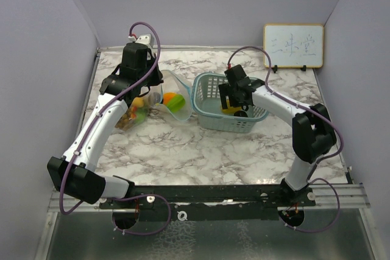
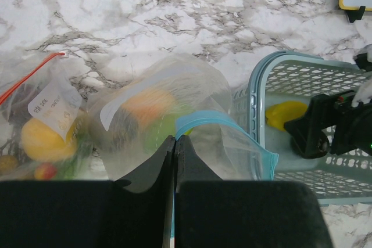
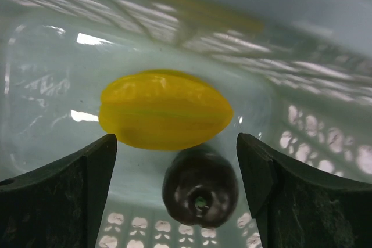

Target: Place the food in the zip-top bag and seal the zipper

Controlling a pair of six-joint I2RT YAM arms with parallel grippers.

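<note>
The clear zip top bag with a blue zip edge lies beside the basket, holding an orange item and a green item. At its mouth, my left gripper is shut with the thin blue edge at its fingertips. A yellow ridged fruit and a dark round fruit lie in the blue-grey basket. Over them my right gripper stands open; the dark fruit shows between its fingers, the yellow one just beyond. My right gripper has no grasp on either fruit.
Left of the zip bag lies another clear bag with a red strip and food inside. The basket's walls surround the right gripper closely. A small whiteboard stands at the back right. The front of the marble table is clear.
</note>
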